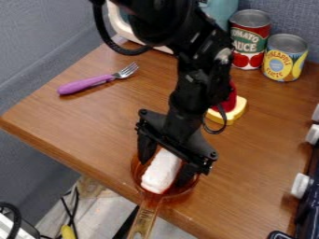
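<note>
The black gripper is low at the front of the table, over a small amber pot with a handle toward the camera. A white block is between its fingers, inside or just above the pot; whether the fingers grip it is hard to tell.
A yellow piece with a red object sits behind the arm. Two cans stand at the back right, a purple fork lies at left, a black appliance is at the right edge. The left tabletop is clear except for the purple fork.
</note>
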